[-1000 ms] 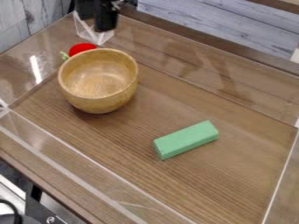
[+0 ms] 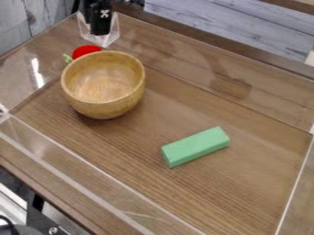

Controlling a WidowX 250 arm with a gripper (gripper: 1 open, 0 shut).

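My gripper (image 2: 97, 27) is at the top left in the camera view, small and partly cut off by the frame's edge, open, above and behind a red object (image 2: 86, 51) with a small green part. In front of the red object is a wooden bowl (image 2: 103, 87), which looks empty. A green rectangular block (image 2: 196, 146) lies on the right half of the wooden table.
The wooden table (image 2: 227, 78) has bare space at the centre, back right and front. A low wall runs along the back, and its left edge has a pale border.
My gripper has shifted over the last second at the back left, now appearing further left in the view. The bowl, red object and green block look unmoved.
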